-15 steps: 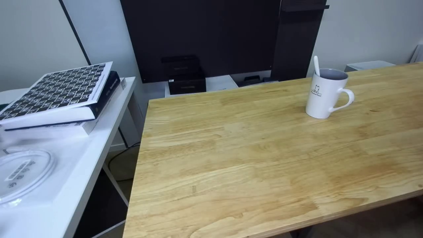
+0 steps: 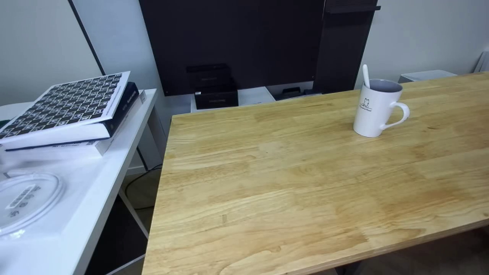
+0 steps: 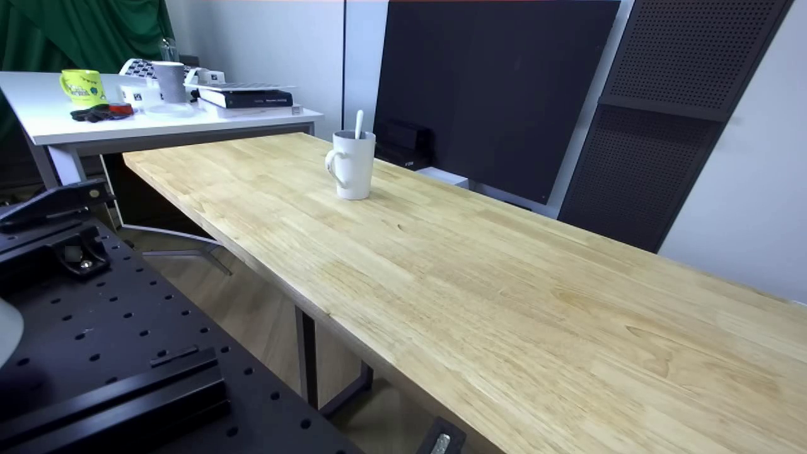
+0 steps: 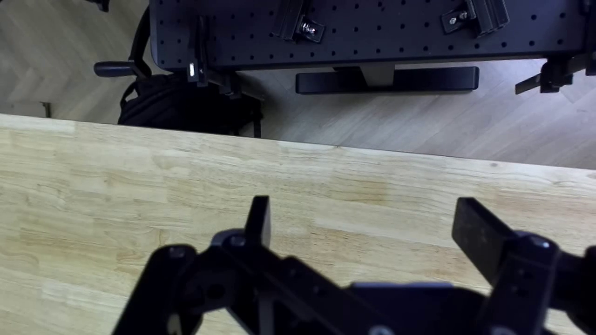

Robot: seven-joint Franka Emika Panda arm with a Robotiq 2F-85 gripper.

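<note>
A white mug [image 2: 376,110] with a grey inside and a small cat drawing stands upright on the wooden table [image 2: 256,174]. A white spoon [image 2: 365,76] leans out of it. From the other side, exterior view 2 shows the same mug [image 3: 354,168] near the table's far edge, its handle toward the left. Only the wrist view shows my gripper: its two dark fingers are wide apart over bare wood, with nothing between them. The mug is outside the wrist view, and neither exterior view includes the gripper.
A white side table [image 2: 110,183] on the left carries stacked books [image 2: 68,107]. A yellow-green mug [image 3: 83,87] stands there too. A black perforated platform [image 3: 151,325] lies across a gap from the wooden table. Most of the wooden top is clear.
</note>
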